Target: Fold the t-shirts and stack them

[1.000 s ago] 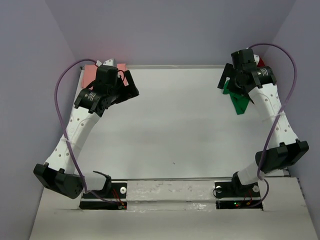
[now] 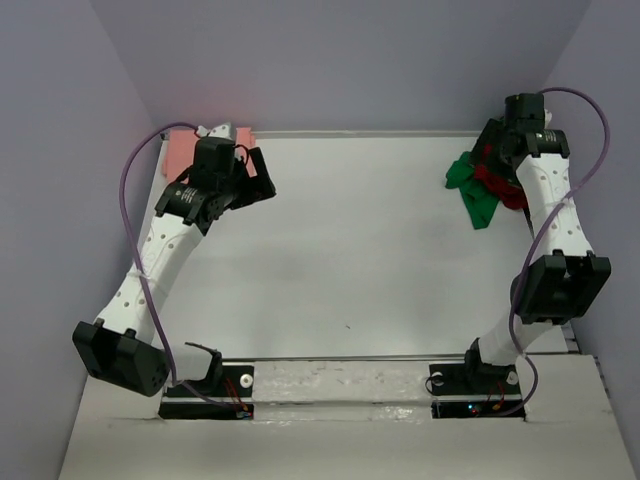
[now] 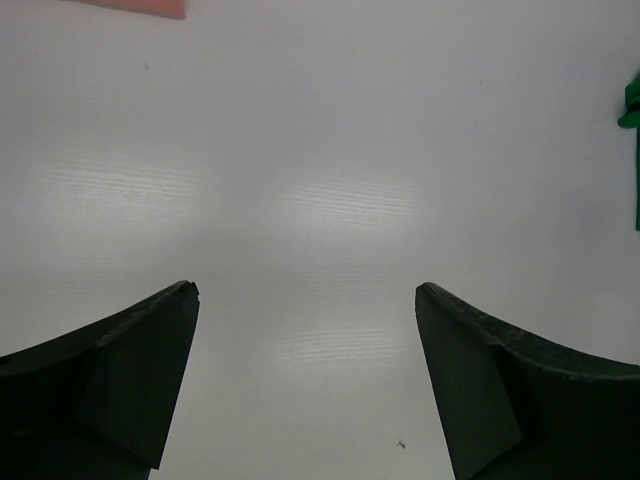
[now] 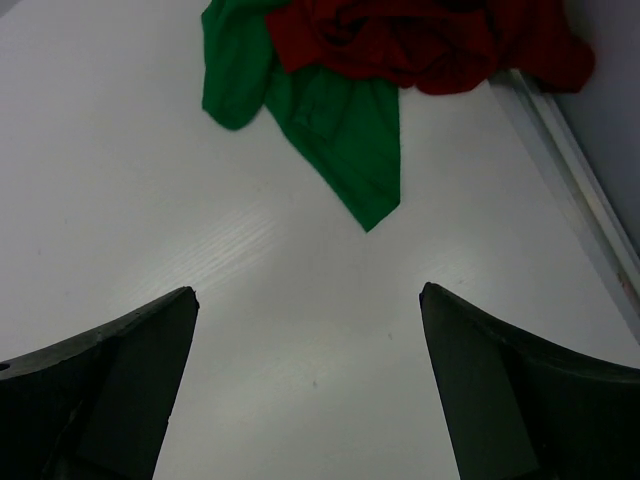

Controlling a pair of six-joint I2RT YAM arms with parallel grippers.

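Note:
A pink shirt (image 2: pixel 181 150) lies flat at the back left, partly under my left gripper (image 2: pixel 250 180), which stands open over the white table. A crumpled green shirt (image 2: pixel 474 200) and a red shirt (image 2: pixel 505 190) lie together at the back right. My right gripper (image 2: pixel 497 150) is open above them; in the right wrist view both shirts (image 4: pixel 340 150) sit beyond its fingertips, with bare table between the fingers.
The middle and front of the white table (image 2: pixel 330 250) are clear. Grey walls close in the back and both sides, near the shirts. A metal rail (image 4: pixel 570 170) runs along the table's edge by the red shirt.
My right gripper has moved to the right, toward the right wall, uncovering more of the green and red shirts. The left arm has hardly moved.

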